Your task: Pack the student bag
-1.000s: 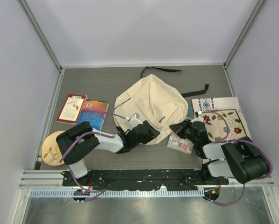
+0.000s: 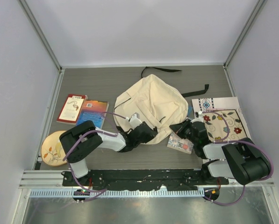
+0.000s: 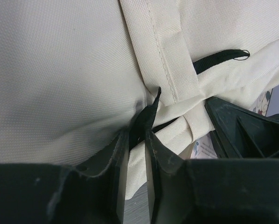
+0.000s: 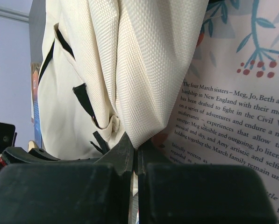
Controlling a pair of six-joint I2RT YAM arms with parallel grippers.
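The cream canvas bag (image 2: 151,95) lies flattened on the grey table, its black straps behind it. My left gripper (image 2: 153,133) is at the bag's front opening; in the left wrist view its fingertips (image 3: 138,140) sit close around a dark edge among the folds, and I cannot tell how far apart they are. My right gripper (image 2: 174,128) is at the bag's right front corner, shut on the cream fabric, which rises from between its fingers in the right wrist view (image 4: 134,154).
Books (image 2: 90,114) lie at the left, with a round plate-like item (image 2: 53,151) in front of them. Patterned items (image 2: 223,126) and a small booklet (image 2: 179,143) lie at the right. The table behind the books is clear.
The left arm has shifted very slightly rightward at the bag's opening. The right arm and the bag look unchanged.
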